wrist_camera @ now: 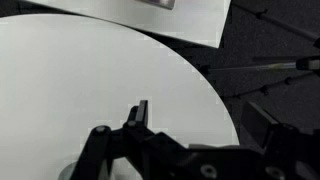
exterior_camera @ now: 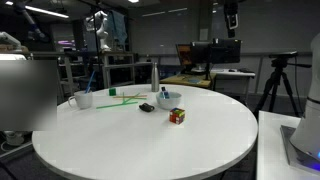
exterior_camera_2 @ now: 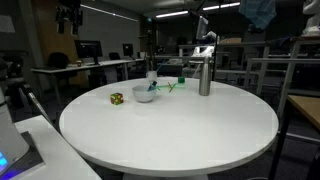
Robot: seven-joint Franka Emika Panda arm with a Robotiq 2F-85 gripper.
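My gripper stands open, with bare table and dark floor behind the gap between its dark fingers. It hangs high near the table's edge, at the top right of exterior view 1 and top left of exterior view 2. On the round white table [exterior_camera: 110, 140] sits a multicoloured cube [exterior_camera: 177, 116], well below and apart from the gripper. Behind the cube stands a white bowl [exterior_camera_2: 145, 95] with something blue inside. A small dark object [exterior_camera: 147, 107] lies left of the bowl in exterior view 1.
A white mug [exterior_camera: 83, 100], a green block [exterior_camera: 112, 92] and thin sticks [exterior_camera: 132, 98] lie toward the far side. A tall grey bottle [exterior_camera_2: 205, 79] stands there too. The table's near part is clear. A grey panel [exterior_camera: 30, 95] blocks exterior view 1's left.
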